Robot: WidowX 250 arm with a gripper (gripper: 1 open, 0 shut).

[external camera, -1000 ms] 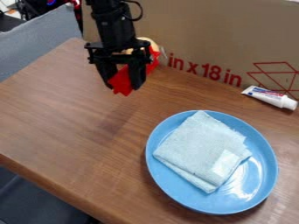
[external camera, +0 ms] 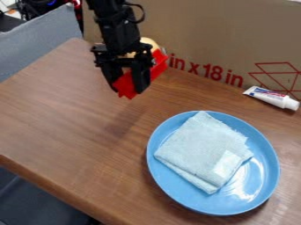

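Observation:
The black gripper (external camera: 129, 75) hangs over the upper middle of the wooden table, shut on a red object (external camera: 126, 87) that shows between and below its fingers. Behind it a further red and yellowish shape (external camera: 157, 60) is partly hidden by the arm; whether it is part of the held object I cannot tell.
A blue plate (external camera: 174, 192) with a folded pale cloth (external camera: 202, 153) lies at the right front. A toothpaste tube (external camera: 270, 97) lies at the back right, before a cardboard box (external camera: 230, 35). The left of the table (external camera: 59, 114) is clear.
The gripper with the red object moved slightly right and down from one second ago to now. The plate, cloth and tube are unchanged.

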